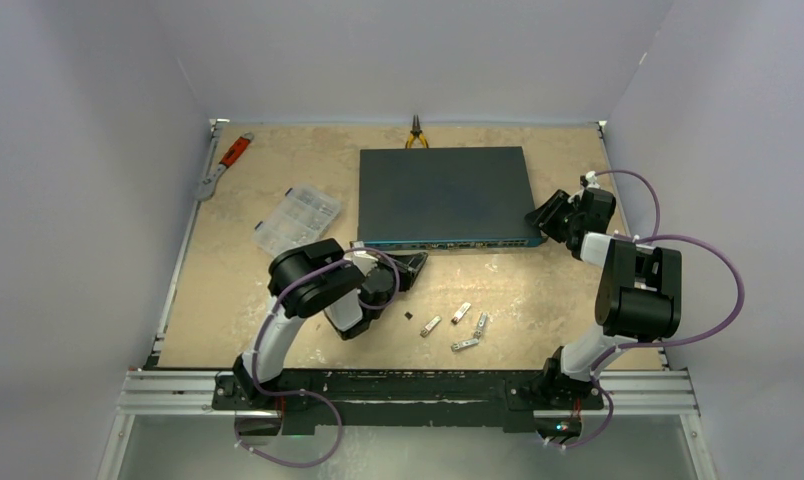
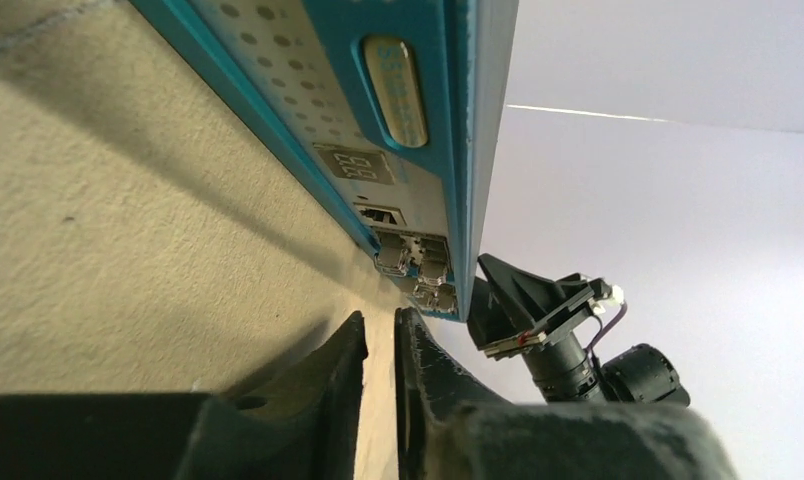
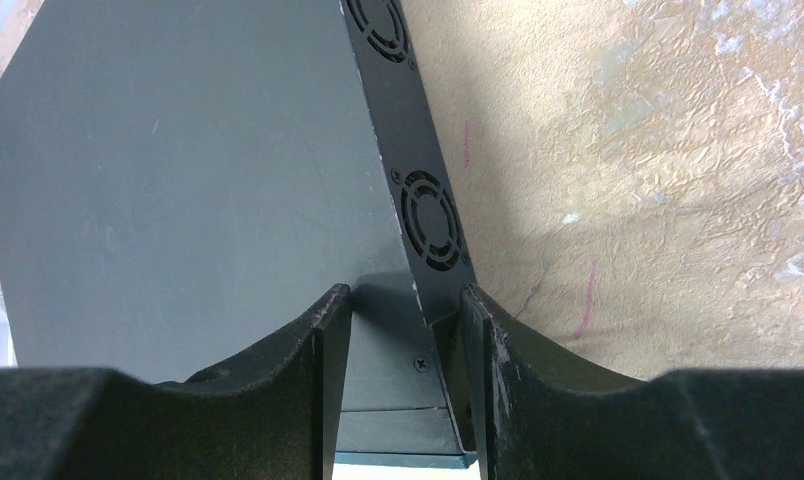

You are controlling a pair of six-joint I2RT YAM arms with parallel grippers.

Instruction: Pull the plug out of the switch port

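The dark switch (image 1: 444,195) lies flat at the back middle, its blue port edge facing front. In the left wrist view, metal plugs (image 2: 433,262) sit in ports at the far end of its front face (image 2: 418,190). My left gripper stands part open in front of that face, nothing between its fingertips, apart from the plugs. At the front right corner is my right gripper, also part open. One of its fingers (image 3: 328,340) is over the switch's top; the other is beside its vented side wall (image 3: 428,215). Whether either touches cannot be made out.
Several small metal modules (image 1: 461,313) and a tiny black piece (image 1: 409,315) lie in front of the switch. A clear compartment box (image 1: 298,217) and a red-handled tool (image 1: 225,165) are at left. Pliers (image 1: 416,133) lie behind the switch. The front right tabletop is clear.
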